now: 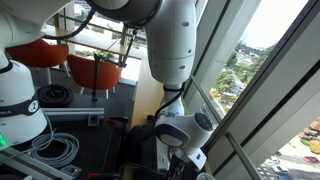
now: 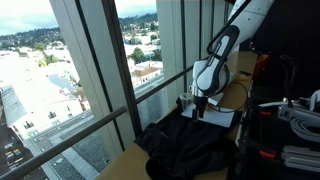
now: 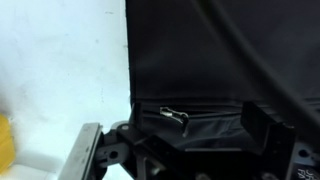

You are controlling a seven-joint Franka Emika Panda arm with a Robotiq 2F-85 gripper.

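Note:
Black cloth point(image 2: 185, 145) lies crumpled over the table's near part in exterior view 2. In the wrist view the black fabric point(image 3: 220, 60) fills most of the picture, with a fold across its lower part. A small silvery piece point(image 3: 174, 113) lies at that fold; what it is I cannot tell. My gripper is open, its fingers spread on either side of that spot with nothing held between them. Contact with the fabric cannot be made out. From exterior view 1, the fingertips are hard to see against the dark surroundings.
A white surface point(image 3: 75, 60) borders the fabric on the left, with a yellow object point(image 3: 5, 142) at the edge. Windows with a rail point(image 2: 75, 137) run alongside the table. Coiled cable point(image 1: 55, 150) lies near the arm's base. A dark cable crosses the wrist view.

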